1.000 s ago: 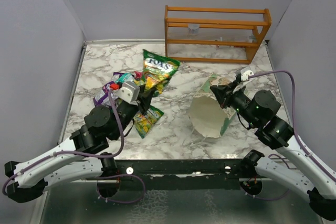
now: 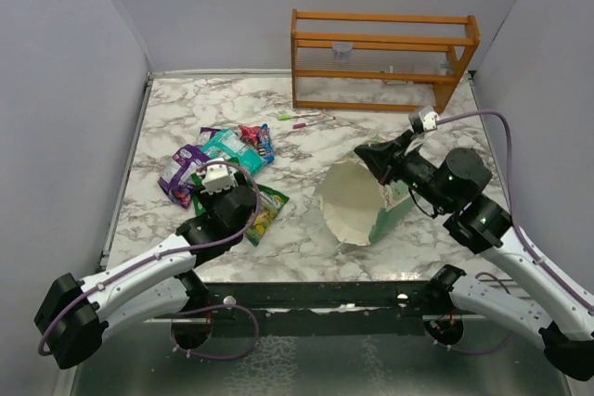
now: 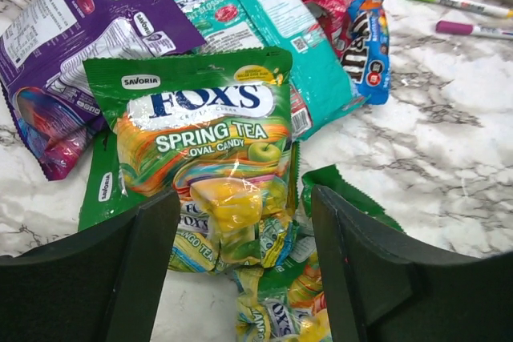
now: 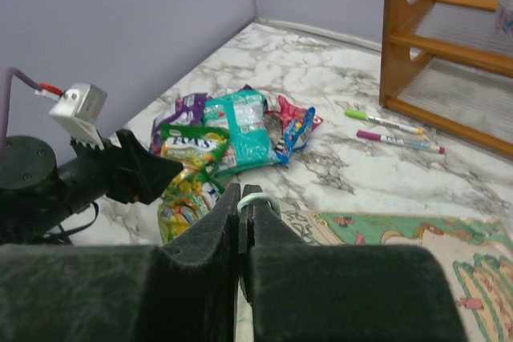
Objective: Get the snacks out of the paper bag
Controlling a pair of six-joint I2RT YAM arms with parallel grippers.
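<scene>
On the left of the table lies a pile of snacks: a green Fox's Spring Tea bag (image 3: 200, 126), another green bag (image 3: 280, 302), purple bags (image 3: 88, 38), a teal bag (image 3: 264, 30), red and blue small packs (image 3: 365, 54). My left gripper hangs just over the green bags, its fingers apart, seemingly holding nothing. The paper bag (image 2: 357, 206) lies on its side at the right, its pale mouth facing down-left. My right gripper is shut at the bag's upper edge, a pale strand, likely the handle, at its fingers.
A wooden rack (image 2: 380, 71) stands at the back right, with two markers (image 3: 461, 28) in front of it. The table's middle, between pile and paper bag, is mostly bare marble.
The green Spring Tea bag, earlier raised in my left gripper, now lies on the pile. The left gripper has moved down-left; the right arm and paper bag have shifted slightly left.
</scene>
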